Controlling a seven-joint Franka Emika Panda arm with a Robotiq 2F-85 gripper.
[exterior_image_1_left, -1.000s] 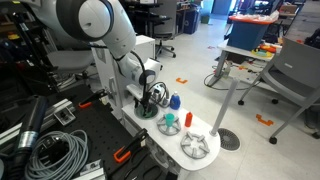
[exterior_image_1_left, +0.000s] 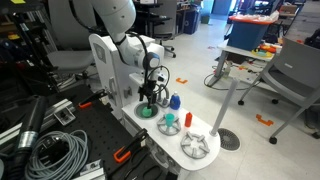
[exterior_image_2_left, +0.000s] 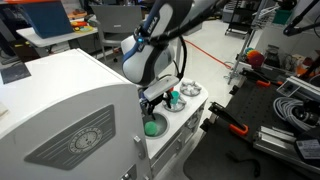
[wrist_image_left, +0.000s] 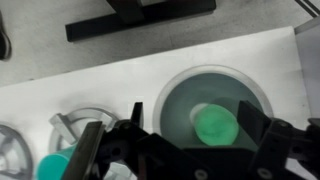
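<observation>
A round green object (wrist_image_left: 215, 125) lies inside a grey round basin (wrist_image_left: 185, 95) set in the white counter; the same green object (exterior_image_1_left: 146, 112) shows in exterior view 1. Above it hangs my gripper, its fingers (wrist_image_left: 125, 138) spread wide on either side of the basin. Nothing shows between them, so the gripper is open. In exterior view 2 the gripper (exterior_image_2_left: 149, 106) stands over the basin with the green object (exterior_image_2_left: 151, 128) below, apart from it.
A teal cup (exterior_image_1_left: 170, 118) stands on a burner beside the basin. A blue bottle (exterior_image_1_left: 175, 101) and a red bottle (exterior_image_1_left: 188, 123) stand on the white counter (exterior_image_1_left: 228, 142). Another burner (exterior_image_1_left: 195, 147) is empty.
The green object, hidden earlier, now shows in the basin.
</observation>
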